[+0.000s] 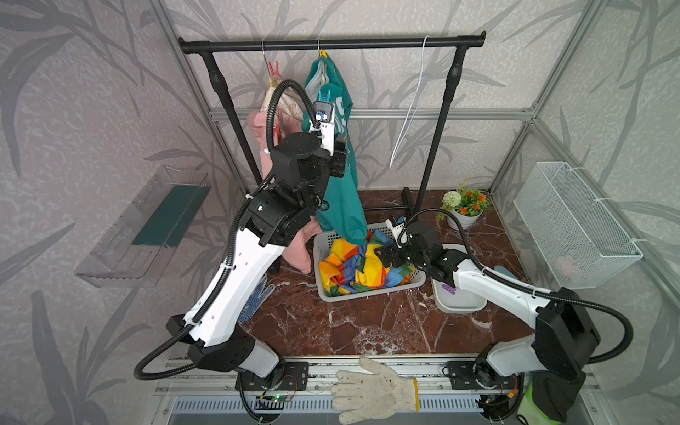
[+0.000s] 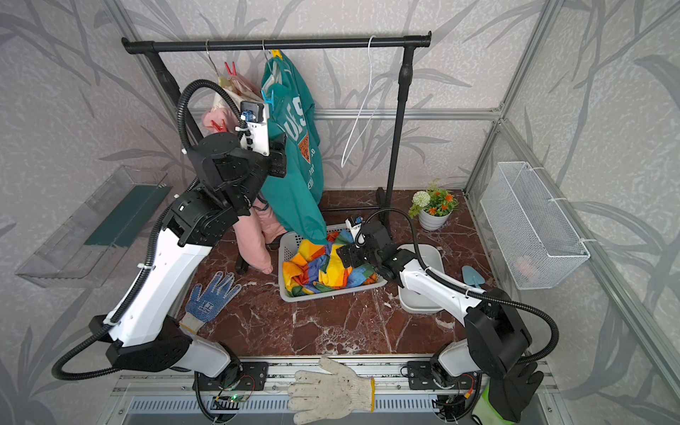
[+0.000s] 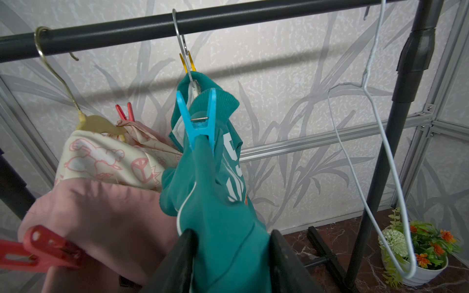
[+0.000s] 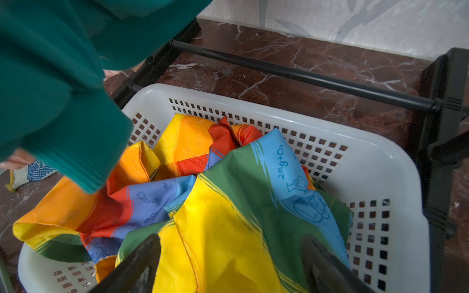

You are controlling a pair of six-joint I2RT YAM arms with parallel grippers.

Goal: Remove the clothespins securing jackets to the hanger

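On the rack hangs a teal jacket (image 1: pixel 345 202); a blue clothespin (image 3: pixel 199 120) grips its near shoulder and a yellow clothespin (image 3: pixel 187 62) sits by its hanger hook. My left gripper is part open, its fingers on either side of the jacket's teal cloth, below the blue pin; whether they touch is unclear. Behind it, a pink jacket (image 3: pixel 107 205) carries red clothespins, one upper (image 3: pixel 125 112) and one lower (image 3: pixel 41 249). Over the basket, my right gripper is part open above colourful cloth (image 4: pixel 219 214), and I see no firm hold.
The white basket (image 4: pixel 312 124) stands beneath the teal jacket's hem. A grey tray (image 2: pixel 422 304) lies under the right forearm. An empty white hanger (image 3: pixel 371 97), a rack post (image 3: pixel 390 146) and a flowerpot (image 1: pixel 464 217) stand to the right.
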